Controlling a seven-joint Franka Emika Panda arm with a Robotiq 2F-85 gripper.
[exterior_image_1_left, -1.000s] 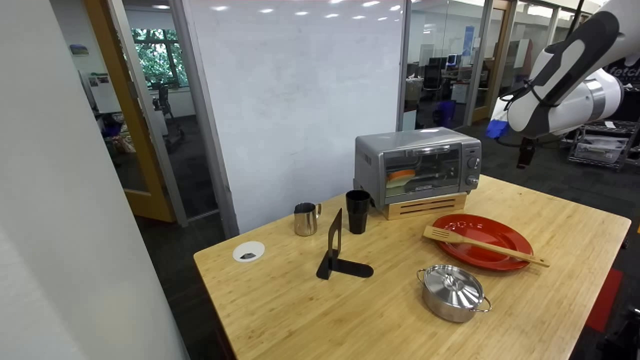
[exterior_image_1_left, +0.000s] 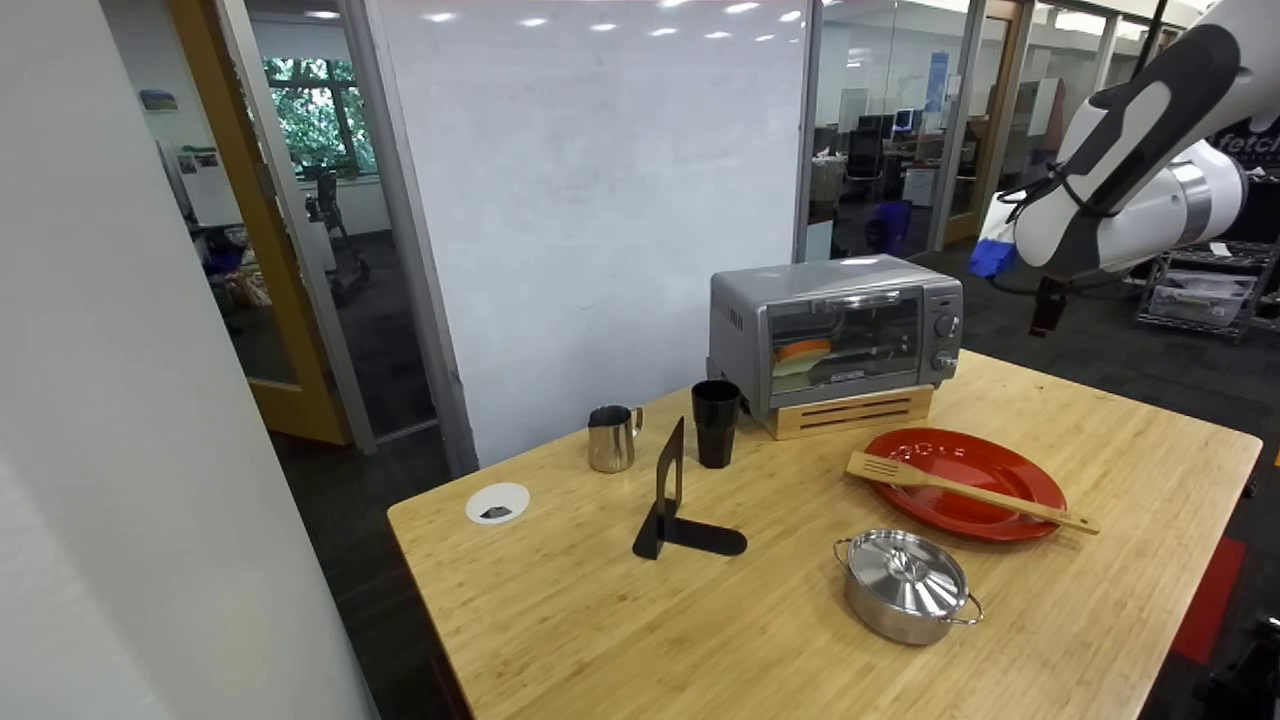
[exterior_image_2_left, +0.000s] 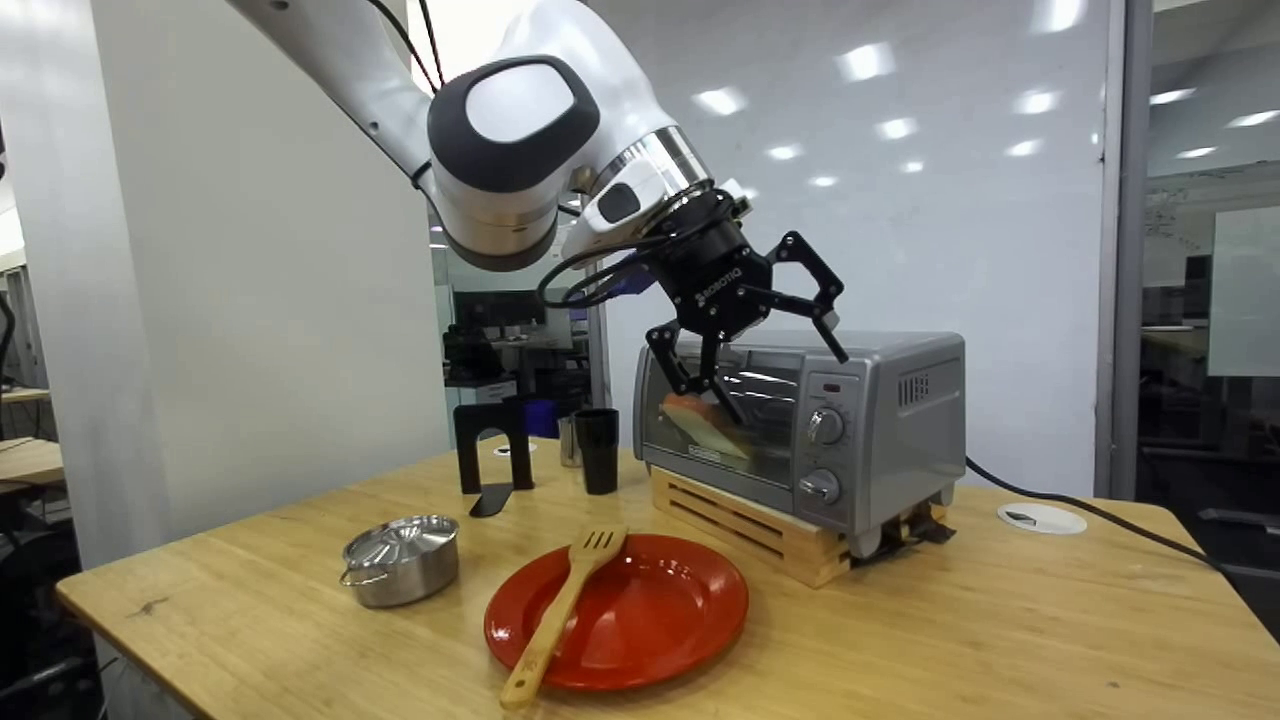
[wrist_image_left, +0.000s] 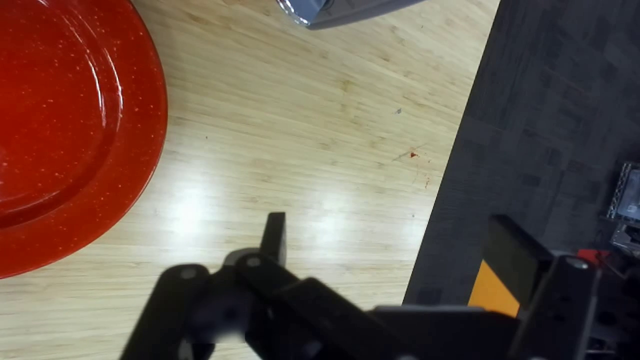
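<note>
My gripper (exterior_image_2_left: 786, 390) is spread open high above the table, with nothing between its fingers. In the wrist view, bare wood and the table's edge lie beneath the gripper, with the red plate (wrist_image_left: 72, 132) off to the left. Across that plate (exterior_image_2_left: 672, 612) rests a wooden spatula (exterior_image_2_left: 561, 624), its slotted head over the far rim and its handle past the near one. A lidded steel pot (exterior_image_1_left: 906, 588) stands beside the plate. The grey toaster oven (exterior_image_1_left: 840, 336) has its door shut; something orange and pale shows through the glass.
A black bookend (exterior_image_1_left: 672, 516), a black cup (exterior_image_1_left: 716, 424) and a steel pitcher (exterior_image_1_left: 613, 438) stand on the oven's far side from the arm. The oven sits on a slatted wooden stand (exterior_image_2_left: 744, 522). Bare tabletop lies between the plate and the table's edge.
The gripper fingers in exterior view 1 have shifted very slightly left. Nothing on the table has moved.
</note>
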